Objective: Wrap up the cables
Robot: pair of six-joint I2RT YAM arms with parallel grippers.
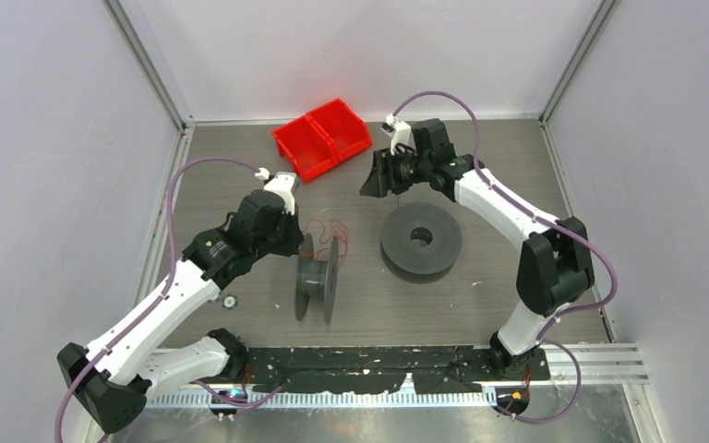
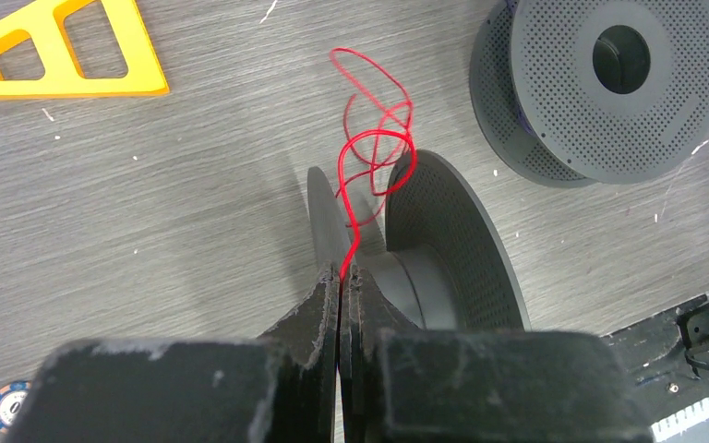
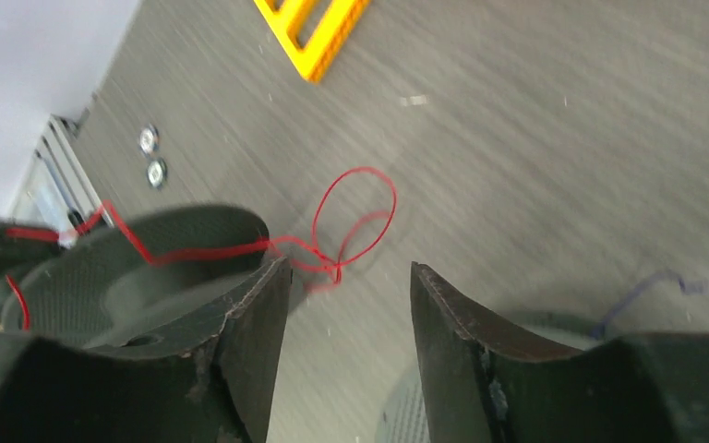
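Note:
The red cable (image 2: 377, 134) runs into the closed fingertips of my left gripper, above an upright grey spool (image 2: 457, 249); in the top view that gripper (image 1: 291, 242) is over the spool's left flange. The cable's loose loops (image 3: 369, 169) lie beyond the spool. My right gripper is part open over the table, above and to the right of those loops, nothing between its fingers. A second grey spool (image 1: 434, 254) lies flat at the right.
A red two-part bin (image 1: 314, 152) stands at the back. A yellow plastic piece (image 2: 111, 85) lies on the table. Small round chips (image 2: 7, 406) lie at the left.

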